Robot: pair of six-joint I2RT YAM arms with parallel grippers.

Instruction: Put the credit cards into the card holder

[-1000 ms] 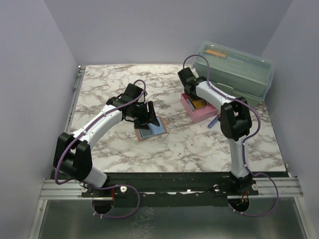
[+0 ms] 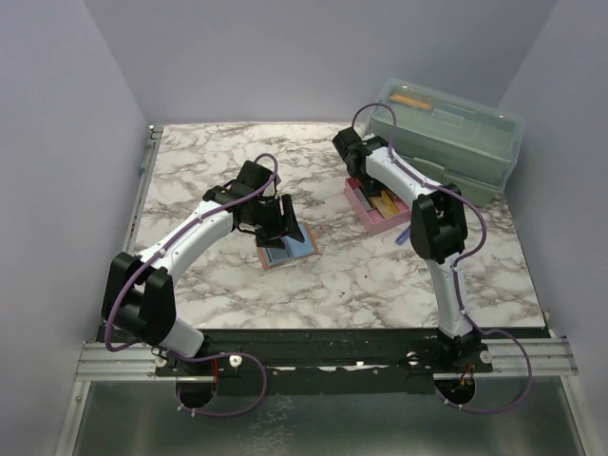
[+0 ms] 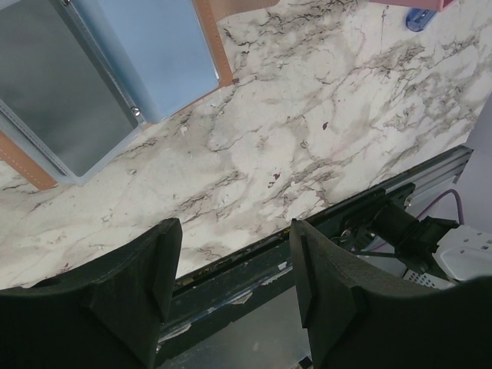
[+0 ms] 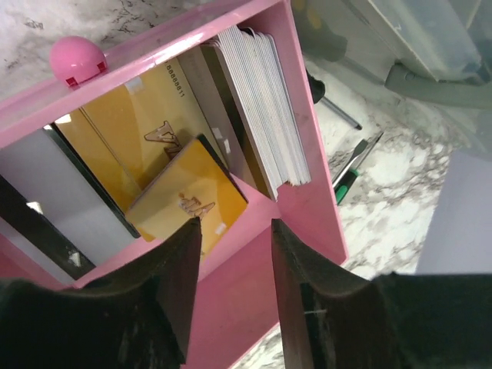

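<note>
The card holder (image 3: 161, 61) lies spread out on the marble table, with a clear sleeve, a blue pocket and brown edging. My left gripper hangs above it at the left side, open and empty. Credit cards fill part of a pink box: a tilted yellow card (image 4: 188, 201) leans out in front of other yellow cards (image 4: 150, 108), beside a stack of white-edged cards (image 4: 265, 100). Over this box my right gripper stands part open, with its left fingertip close to the tilted card. Nothing shows gripped between its fingers; whether that fingertip touches the card, I cannot tell.
The pink box (image 4: 307, 138) has raised walls around the cards, and a pink ball (image 4: 77, 60) is at its rim. A lidded clear bin (image 2: 446, 133) stands right behind it. Small tools (image 4: 347, 183) lie alongside. Between box and holder the table is bare.
The right arm has shifted a little to the left over the pink box. My left arm and the card holder look unmoved.
</note>
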